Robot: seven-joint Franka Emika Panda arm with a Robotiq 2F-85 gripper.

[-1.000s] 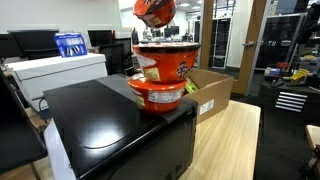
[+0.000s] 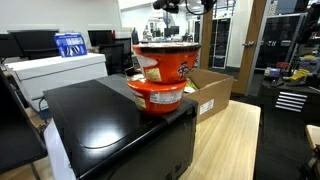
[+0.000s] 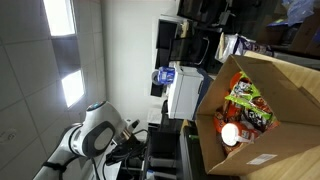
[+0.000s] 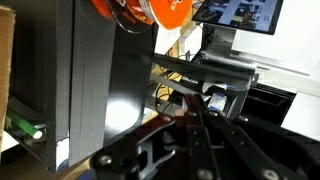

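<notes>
Two red bowls or tubs with printed labels stand stacked on a black cabinet in exterior view 1: the upper bowl [image 2: 165, 66] on the lower bowl [image 2: 157, 97]. Dark parts of my arm [image 2: 205, 8] show above them at the top edge. In the wrist view, red containers [image 4: 172, 11] lie along the top edge, away from my gripper, which is shut with nothing visible between its fingers. The third red container from the earlier frames is absent from exterior view 1; I cannot tell where it is.
The black cabinet top [image 2: 95, 115] is bare left of the stack. Behind it, a cardboard box [image 3: 285, 140] holds bright packets [image 3: 243, 92] and a white-lidded tub [image 3: 230, 134]. A white cabinet [image 2: 55, 77] carries a blue-and-white package [image 2: 70, 44]. Wooden tabletop [image 2: 232, 135] lies free at right.
A tilted red container above the stack has left exterior view 1. Dark arm parts now show at the top there. The two stacked bowls have not visibly moved.
</notes>
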